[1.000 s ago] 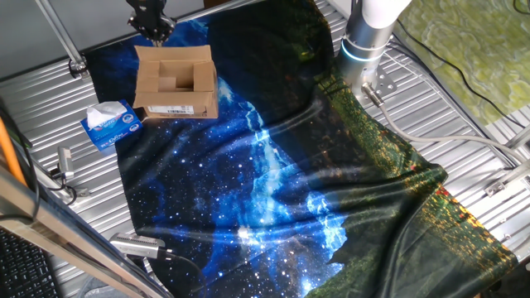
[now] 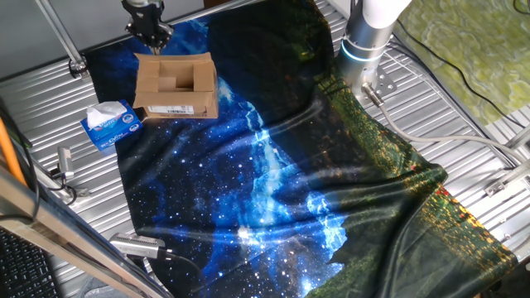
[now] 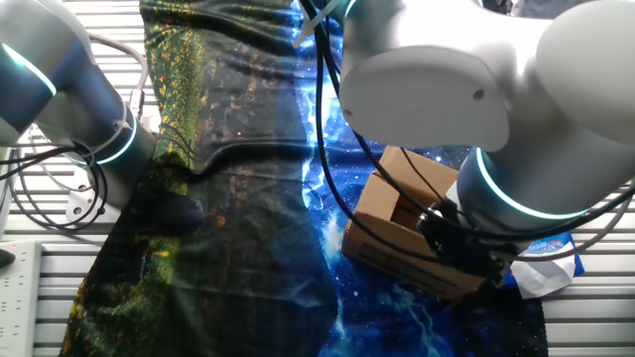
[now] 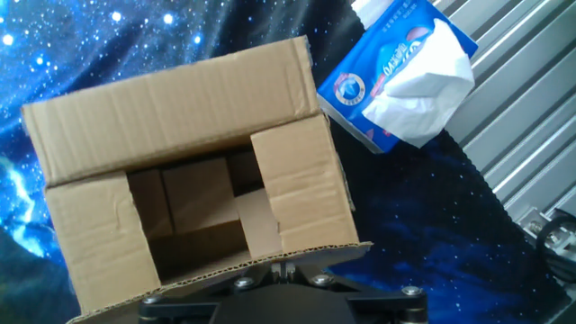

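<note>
An open brown cardboard box [image 2: 176, 98] stands on the dark star-printed cloth; the wrist view shows its opening, with side flaps [image 4: 304, 184] partly over it. The raised flap [image 2: 170, 66] on the gripper's side leans towards the opening. My gripper is just outside that flap, at the bottom of the wrist view, its fingertips close together and apparently shut. Its tips meet or nearly meet the flap's edge; exact contact cannot be told. In exterior view 2 the gripper [image 3: 461, 248] is dark and partly hidden by cables and the arm.
A blue tissue box [image 2: 112, 126] with a white tissue sticking out stands close beside the cardboard box. Wrinkled cloth [image 2: 248, 199] covers most of the table and is largely clear. A metal frame post [image 2: 62, 37] rises behind on the left.
The flap on the gripper's side has tipped inward, its top edge now lower over the opening. My gripper has come slightly down towards the box. The box body and tissue box have stayed put.
</note>
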